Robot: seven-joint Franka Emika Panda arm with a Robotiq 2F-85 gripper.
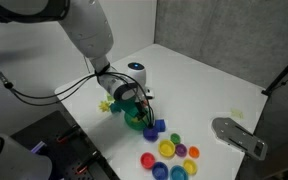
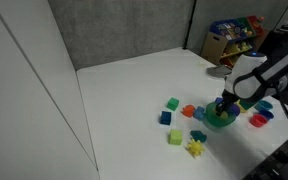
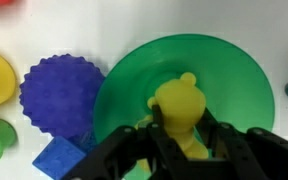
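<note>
In the wrist view, a yellow-orange bear-shaped toy [image 3: 180, 103] sits between the fingers of my gripper, which is shut on it. Beneath it lies a round green bowl [image 3: 129, 85]; whether the toy touches the bowl's bottom I cannot tell. Exterior view 1 has the green bowl [image 1: 130, 121] largely hidden behind my gripper [image 1: 142, 117]. From the other side, the bowl [image 2: 212, 118] shows with the gripper [image 2: 222, 110] over it.
Beside the bowl are a dark blue spiky ball [image 3: 59, 95] and a blue block [image 3: 59, 157]. Several coloured cups and balls, among them a red one [image 1: 148, 160], lie toward the front. A grey metal tray [image 1: 240, 136] is at the right. The table's back middle is clear.
</note>
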